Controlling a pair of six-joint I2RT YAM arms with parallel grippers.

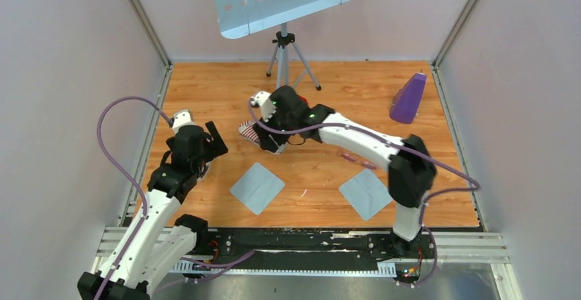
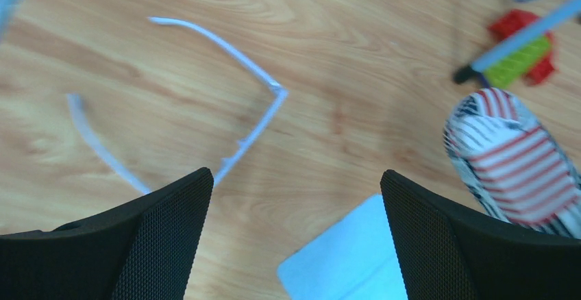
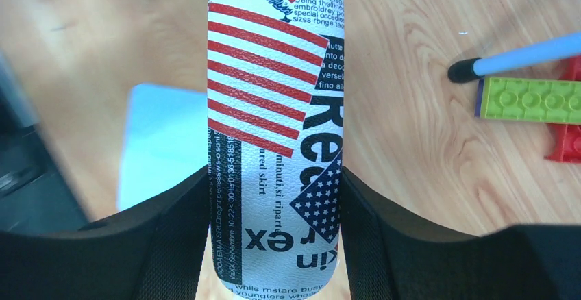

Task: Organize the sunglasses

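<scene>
A glasses case (image 3: 274, 74) with newspaper print and red-striped flag patches stands lengthwise between the fingers of my right gripper, which is shut on it. From above, the striped case (image 1: 248, 132) shows beside the right gripper, over the middle-left of the table. My left gripper is open, nothing between its fingers; the case (image 2: 521, 163) appears beyond its right finger. Seen from above, the left gripper (image 1: 218, 140) is left of the case, apart from it. Two small reddish shapes (image 1: 357, 160) lie right of centre, possibly sunglasses lenses; I cannot tell.
Two light blue cloths (image 1: 257, 188) lie near the front, the other cloth (image 1: 363, 194) by the right arm. Green and red toy bricks (image 3: 527, 100) sit beside a tripod leg (image 3: 527, 57). A purple object (image 1: 408, 98) stands back right. Thin bluish strips (image 2: 264, 118) cross the left wrist view.
</scene>
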